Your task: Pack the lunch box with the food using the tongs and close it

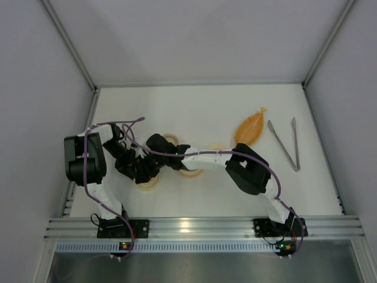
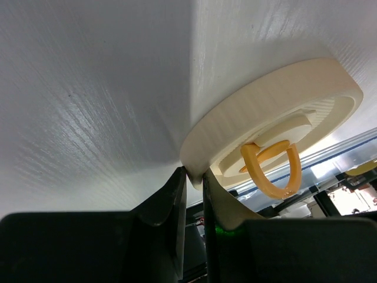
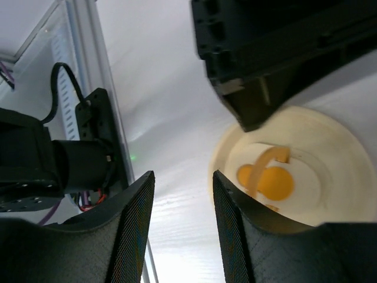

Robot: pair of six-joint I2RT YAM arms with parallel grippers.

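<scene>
A round cream lid (image 2: pixel 259 97) with an orange loop handle (image 2: pixel 272 190) lies tilted in the left wrist view. My left gripper is shut on the near end of its rim. In the right wrist view the lid (image 3: pixel 339 127) shows at the right, handle side up, partly behind the dark left gripper. My right gripper stands part open, its fingers (image 3: pixel 138 197) apart and nothing between them; the lid lies beyond its right finger. From above, both grippers crowd over the lid (image 1: pixel 149 186), hiding most of it.
Round cream containers (image 1: pixel 191 173) stand behind and beneath the right arm, partly covered. An orange bag-like item (image 1: pixel 250 127) and metal tongs (image 1: pixel 296 145) lie at the right. The front middle and back of the table are clear.
</scene>
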